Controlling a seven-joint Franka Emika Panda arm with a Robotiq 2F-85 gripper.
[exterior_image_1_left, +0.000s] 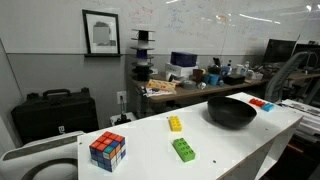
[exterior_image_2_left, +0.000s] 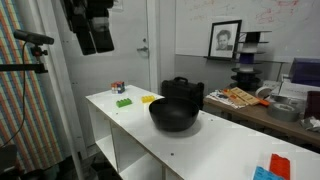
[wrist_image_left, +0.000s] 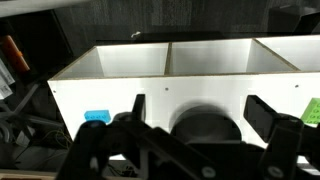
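Observation:
A black bowl sits on the white table; in the other exterior view the bowl stands near the table's middle. Nearer the first camera lie a Rubik's cube, a green block and a yellow block. At the table's other end are a red block and a blue block. High above the table hangs my gripper, its fingers wide apart with nothing between them. Below that gap the wrist view shows the bowl, partly covered by the gripper body.
White open compartments run along the table's side. Behind the table stand a black case and a shelf crowded with items. Bare tabletop lies between the bowl and the red and blue blocks.

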